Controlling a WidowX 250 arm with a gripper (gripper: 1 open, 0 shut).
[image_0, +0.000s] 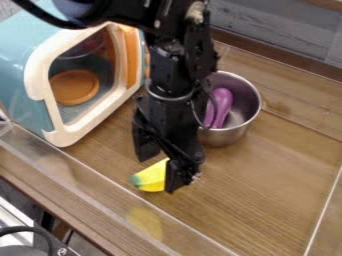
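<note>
My black gripper (167, 160) hangs in the middle of the view, open, just above and behind a yellow object with a green tip (152, 177), which looks like a banana or corn and lies on the wooden counter, partly hidden by the gripper. A steel pot (245, 96) stands to the right behind the arm, with a purple eggplant-like object (218, 104) inside it.
A light-blue toy oven or microwave (30, 75) with an open front and orange plates (75, 88) stands at the back left. The counter (267, 200) is otherwise clear at the right. A wall runs along the back.
</note>
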